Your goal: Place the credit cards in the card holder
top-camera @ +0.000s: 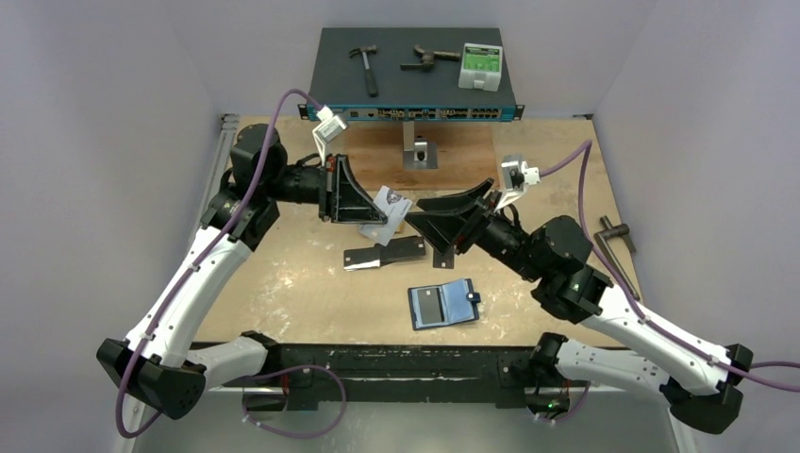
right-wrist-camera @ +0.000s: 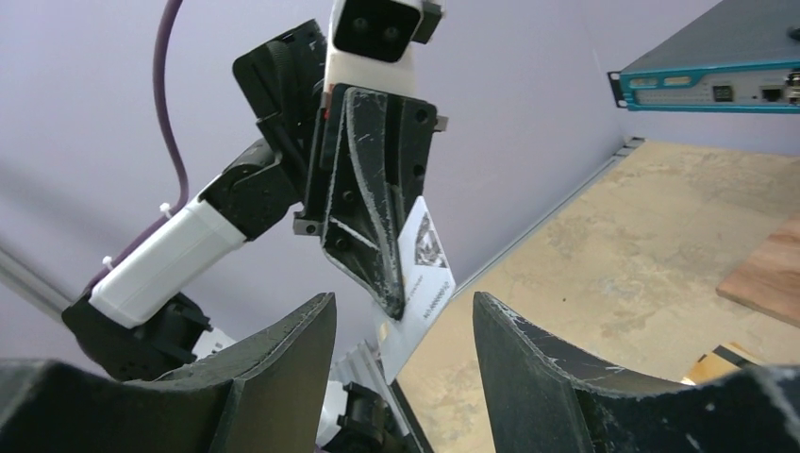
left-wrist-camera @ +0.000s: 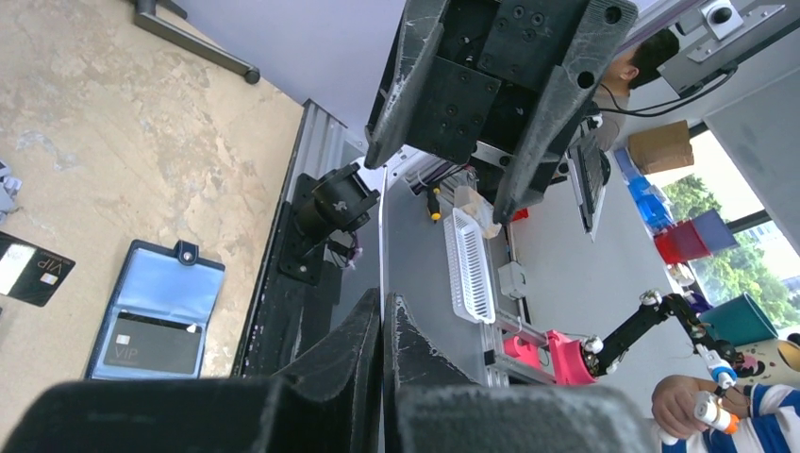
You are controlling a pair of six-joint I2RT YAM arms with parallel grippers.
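My left gripper (top-camera: 385, 220) is shut on a white card (top-camera: 393, 203), which shows edge-on in the left wrist view and face-on with a dark print in the right wrist view (right-wrist-camera: 429, 274). Facing it, my right gripper (top-camera: 413, 211) stands part open, nothing between its fingers, apart from the card's edge. On the table lies the opened blue card holder (top-camera: 459, 300), a black VIP card (left-wrist-camera: 151, 345) in one of its sides. Dark cards (top-camera: 408, 248) lie behind the holder, and another dark card (top-camera: 443, 260) is partly hidden by the right gripper.
A rack unit (top-camera: 406, 71) with hammers and a white-green box (top-camera: 481, 66) on it stands at the back. Before it is a wooden board (top-camera: 462, 156). A dark metal tool lies at the right edge. Table in front of the holder is clear.
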